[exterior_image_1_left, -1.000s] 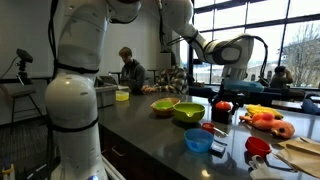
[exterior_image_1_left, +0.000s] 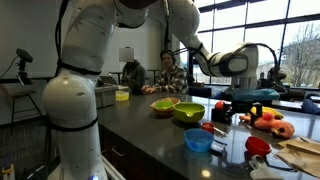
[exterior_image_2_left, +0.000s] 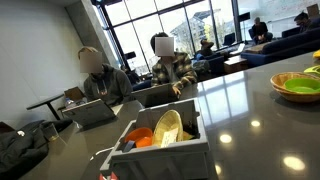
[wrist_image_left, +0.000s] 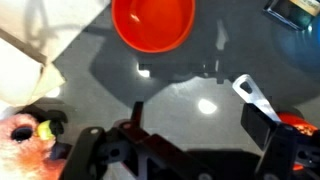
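My gripper stands open in the wrist view, its two dark fingers wide apart over bare tabletop. Nothing is between them. A red cup (wrist_image_left: 153, 22) lies ahead of the gap at the top of that view. To the right is a white-handled utensil (wrist_image_left: 255, 95), near a red object (wrist_image_left: 297, 125) partly hidden by the right finger. At lower left shows an orange plush toy (wrist_image_left: 25, 150). In exterior view 1 the gripper (exterior_image_1_left: 242, 108) hangs above the table, behind the red cup (exterior_image_1_left: 257, 147); its fingertips are hard to make out there.
A blue bowl (exterior_image_1_left: 198, 141), green bowl (exterior_image_1_left: 188, 113) and woven basket (exterior_image_1_left: 164, 106) stand left of the gripper. Cardboard (exterior_image_1_left: 302, 155) lies at right. A grey bin (exterior_image_2_left: 165, 160) holds several items. Two people sit behind the table. The left front tabletop is clear.
In exterior view 1 the gripper has shifted right and turned. The bowls, red cup and plush toy have not moved.
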